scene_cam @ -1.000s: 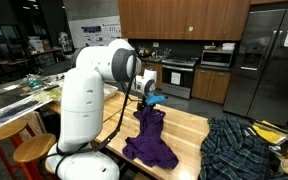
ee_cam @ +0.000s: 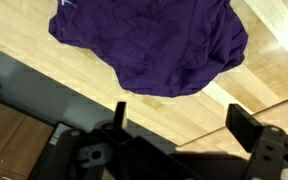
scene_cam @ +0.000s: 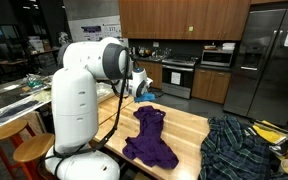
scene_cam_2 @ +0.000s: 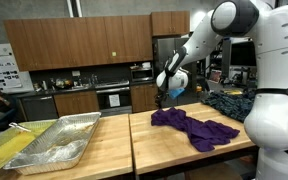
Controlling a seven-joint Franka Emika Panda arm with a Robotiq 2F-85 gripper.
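Note:
A dark purple cloth (scene_cam: 150,148) lies spread and wrinkled on the light wooden table. Exterior view 2 shows the same cloth (scene_cam_2: 198,130) with folds raised along its far side. In the wrist view, part of the cloth (ee_cam: 169,45) fills the upper middle, reaching close to the table's edge. My gripper is open, its dark fingers wide apart, with nothing between them. It hangs above the table by the cloth's far end, clear of the fabric.
A dark, bunched cloth (scene_cam: 234,148) lies at the right of exterior view 1. Stools (scene_cam: 30,148) stand at the left. In exterior view 2, a large tray (scene_cam_2: 56,142) sits left of the table. Bare wood (scene_cam: 188,128) is free right of the purple cloth.
My arm has drawn up and back to the left in exterior view 1, away from the purple cloth's far end. The dark cloth has stayed put.

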